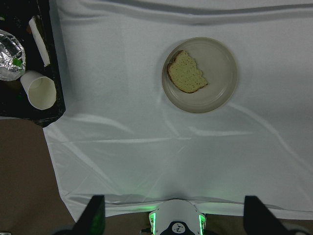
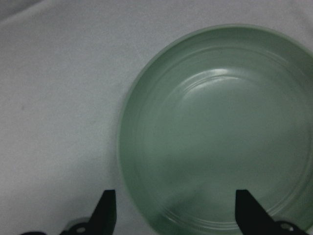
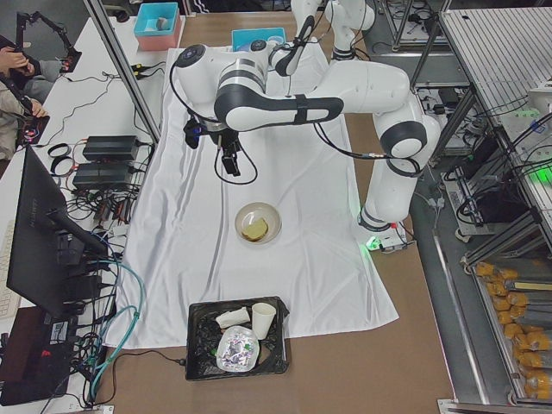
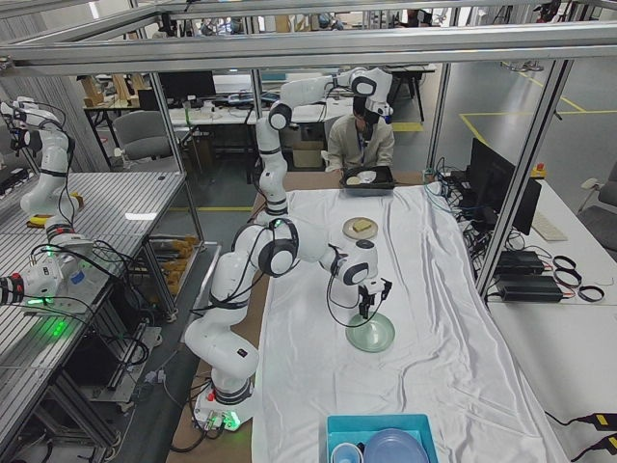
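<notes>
A slice of bread [image 1: 187,72] lies on a beige plate [image 1: 215,88], also seen in the camera left view. My left gripper is high over the cloth, open, with nothing between its fingers. A green plate [image 2: 215,132] lies on the cloth beneath my right gripper, which is open and empty over the plate's near edge. In the camera right view that gripper hangs just above the green plate [image 4: 370,338].
A black tray [image 3: 198,362] at one end holds a white cup [image 3: 263,319], a white item and a foil-covered item. A blue bin [image 4: 342,424] with dishes sits at the other end. Monitors and cables line one side; the cloth between is mostly clear.
</notes>
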